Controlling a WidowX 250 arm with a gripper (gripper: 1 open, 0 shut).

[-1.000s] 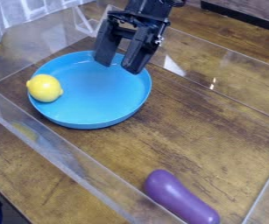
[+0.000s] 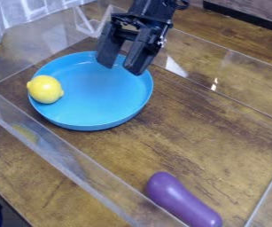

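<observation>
My black gripper hangs over the back of a blue plate, its two fingers spread apart with nothing seen between them. A yellow lemon rests on the left part of the plate. A purple eggplant lies on the wooden surface at the lower right, well away from the gripper.
Clear plastic walls edge the wooden workspace on several sides. The wooden floor is bare to the right of the plate and between plate and eggplant.
</observation>
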